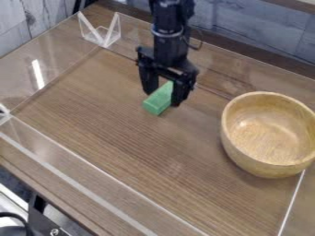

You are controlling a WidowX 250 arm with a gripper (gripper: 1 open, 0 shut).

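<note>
My gripper [157, 83] is a dark, open two-fingered tool at the upper middle, its fingers reaching down on either side of the far part of a small green block [157, 104]. The block lies at an angle on the wooden table [110, 166], with its near end visible and the rest partly hidden by the gripper.
A large tan wooden bowl [264, 138] sits at the right. Clear plastic-looking pieces stand at the upper left and left edge. The table's left and front are mostly free, with a dark cable at the lower-left corner.
</note>
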